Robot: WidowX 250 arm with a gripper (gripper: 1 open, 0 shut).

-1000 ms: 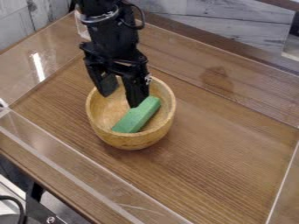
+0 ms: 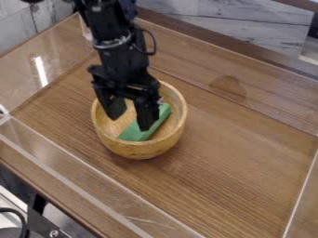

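Observation:
A yellow-tan bowl [image 2: 114, 139] sits on the wooden table in the middle-left of the camera view, holding a green elongated object [image 2: 137, 131]. My black gripper [image 2: 132, 112] hangs over the bowl, its dark fingers open and reaching down toward the bowl's interior, above and beside the green object. Whether the fingertips touch anything is hard to tell.
The wooden table [image 2: 236, 167] is clear to the right and in front. A pale marble-like surface lies at the back right. A dark cable runs at the lower left edge.
The arm and gripper have shifted slightly to the front, and the fingers' pose over the bowl differs a little. The green object remains in the bowl.

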